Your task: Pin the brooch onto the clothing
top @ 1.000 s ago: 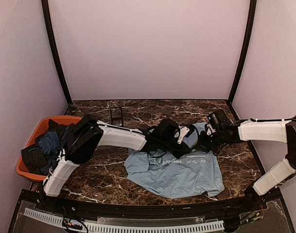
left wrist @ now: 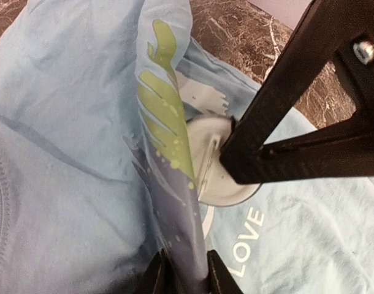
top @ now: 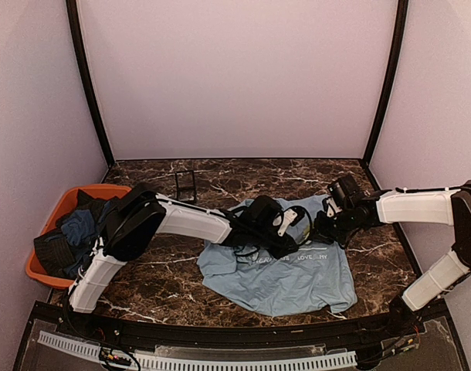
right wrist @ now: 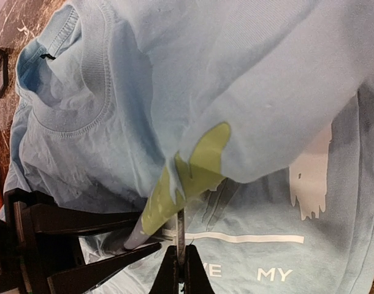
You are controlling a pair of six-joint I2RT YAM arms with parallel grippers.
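The light blue shirt [top: 274, 282] lies spread on the marble table, with a ridge of green-and-grey print fabric [left wrist: 162, 116] raised in it. Behind that ridge, in the left wrist view, the round silver brooch shows with a thin pin. My left gripper [top: 286, 243] is low over the shirt at the ridge's lower end; its fingertips are partly covered by fabric, and their spread is unclear. My right gripper is shut at the ridge, with the round silver brooch held edge-on in its tips.
An orange bin [top: 42, 255] of dark clothing stands at the left. A small black frame [top: 185, 185] sits at the back. Bare table shows behind the shirt and at the front left.
My left gripper has shifted slightly toward the front of the table over the last second. The right arm looks unchanged.
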